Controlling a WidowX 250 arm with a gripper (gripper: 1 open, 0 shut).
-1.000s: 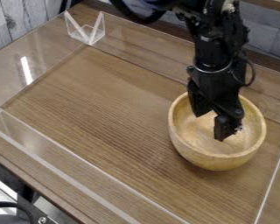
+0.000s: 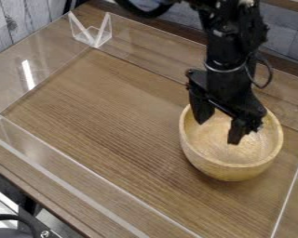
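My black gripper (image 2: 226, 121) reaches down from the top over a large tan bowl (image 2: 226, 163) at the right of the table. It is open, with its fingertips inside or just above the bowl's back part. I see no object held between the fingers.
The wooden table (image 2: 96, 130) is clear across the left and front. A clear plastic holder (image 2: 92, 30) stands at the back left. The table's edges show at the lower left and at the right.
The gripper has turned and shifted slightly since a second ago, and is still over the bowl. The bowl looks unmoved.
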